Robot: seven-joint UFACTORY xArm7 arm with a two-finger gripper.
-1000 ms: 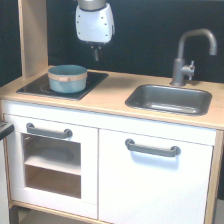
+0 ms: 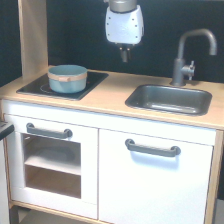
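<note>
A white robot arm hangs from the top of the view, its small dark gripper [image 2: 124,54] in the air above the back of the counter, between the hob and the sink, too small to tell whether open or shut. A teal pot [image 2: 68,85] with a tan rim sits on the black hob [image 2: 40,87] at the left.
The wooden counter [image 2: 113,90] is clear between hob and sink. A steel sink [image 2: 166,98] with a tall grey tap [image 2: 183,67] is at the right. Below are white cupboard doors with grey handles [image 2: 152,149]; a microwave-like compartment is at the lower left.
The arm and gripper have moved to the right, from above the hob's right side toward the sink. The pot stays in place.
</note>
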